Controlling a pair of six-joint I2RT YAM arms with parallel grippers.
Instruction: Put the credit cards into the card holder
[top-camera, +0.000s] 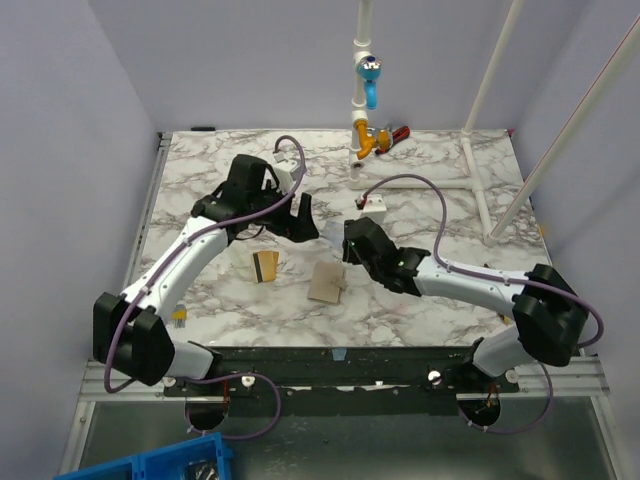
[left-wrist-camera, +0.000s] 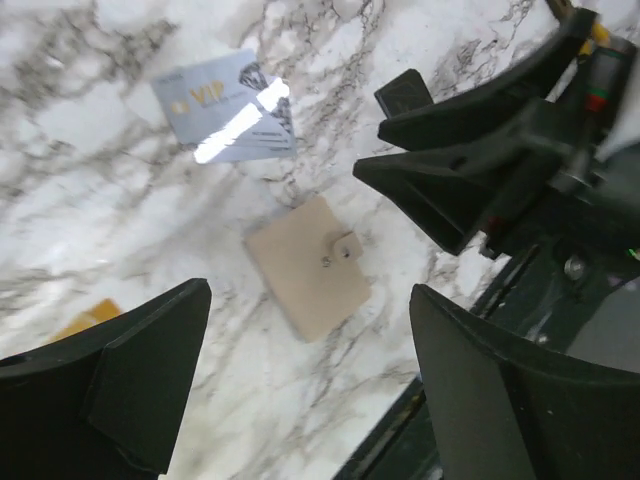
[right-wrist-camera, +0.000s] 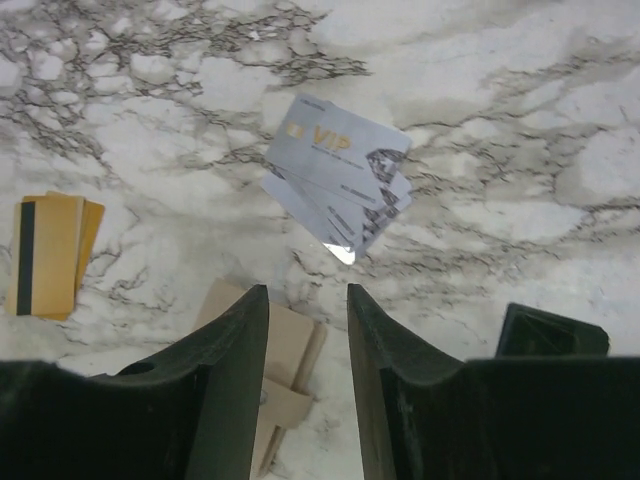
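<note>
The beige card holder (top-camera: 326, 282) lies flat on the marble, its flap visible in the right wrist view (right-wrist-camera: 290, 345). Just behind it lie overlapping silver VIP cards (left-wrist-camera: 225, 105), and to the left a small stack of gold cards (right-wrist-camera: 45, 255). My left gripper (top-camera: 306, 220) is raised above and left of the silver cards, its fingers apart and empty. My right gripper (top-camera: 350, 240) hangs over the right side of the silver cards, its fingertips (right-wrist-camera: 358, 300) slightly parted with nothing seen between them.
A white pipe frame with a blue valve (top-camera: 369, 72) and orange fitting (top-camera: 362, 138) stands at the back. A blue bin (top-camera: 170, 462) sits off the front left. The back left of the marble top (top-camera: 190, 160) is clear.
</note>
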